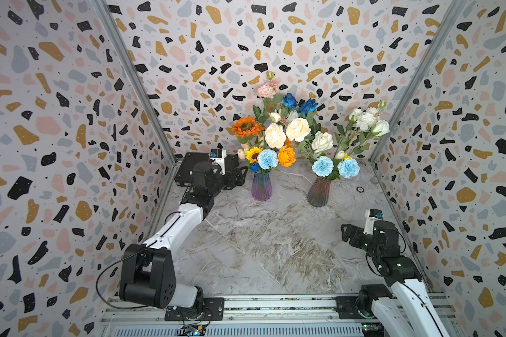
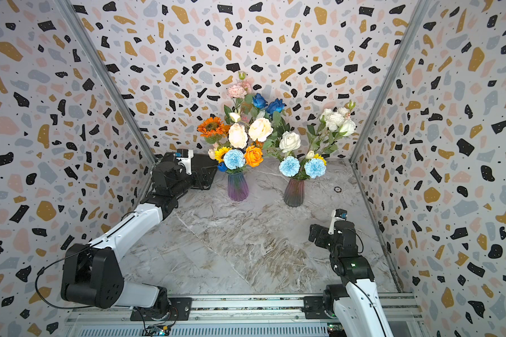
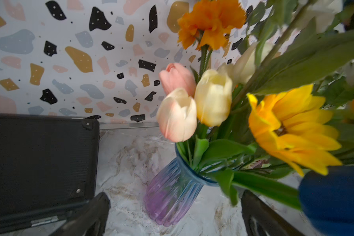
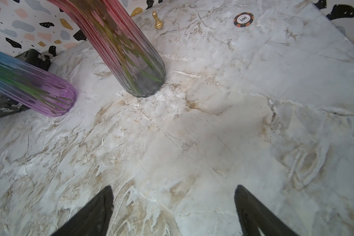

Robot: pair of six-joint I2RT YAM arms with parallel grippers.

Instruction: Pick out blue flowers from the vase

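Observation:
My left gripper [image 1: 237,177] stands open just left of the purple-blue vase [image 1: 261,187], nothing between its fingers. In the left wrist view a dark blue flower [image 3: 334,198] shows at the right edge, beyond the right finger [image 3: 259,214]. That vase also holds a light blue carnation [image 1: 267,159] low at the front. Dark blue roses [image 1: 289,101] rise high at the back. Two light blue carnations, one left [image 1: 322,166] and one right [image 1: 348,168], sit in the reddish-grey vase [image 1: 318,192]. My right gripper [image 1: 352,234] is open and empty above bare table.
Behind my left gripper lies a black case [image 3: 39,165]. Tulips [image 3: 177,114] and a sunflower [image 3: 295,127] crowd the near vase. A poker chip [image 4: 243,19] and a gold chess pawn [image 4: 157,20] lie near the back. The front table [image 1: 275,247] is clear.

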